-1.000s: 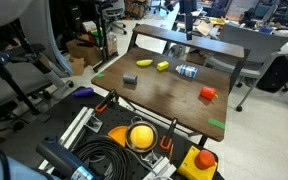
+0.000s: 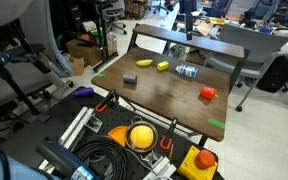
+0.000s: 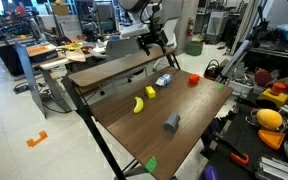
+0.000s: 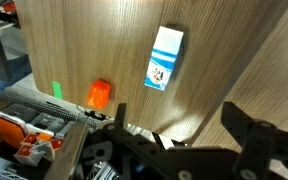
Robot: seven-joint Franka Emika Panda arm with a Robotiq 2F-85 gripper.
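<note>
In the wrist view my gripper stands open, its dark fingers wide apart at the lower edge, with nothing between them. Beyond the fingertips a white and blue carton (image 4: 164, 57) lies on the wooden table. Left of it sits a red object (image 4: 99, 94). Exterior view 1 has the same carton (image 2: 187, 71) and red object (image 2: 207, 93), plus a yellow banana-like item (image 2: 145, 63), a small yellow block (image 2: 162, 66) and a grey cylinder (image 2: 130, 78). The gripper hangs over the far side of the table in both exterior views.
A raised wooden shelf (image 2: 190, 41) runs along the table's far side. Green tape (image 2: 217, 123) marks a table corner. In front, a dark surface holds a coiled black cable (image 2: 102, 158), a round metal strainer-like piece (image 2: 141, 135) and a yellow box (image 2: 197, 163). Bare wood surrounds the items.
</note>
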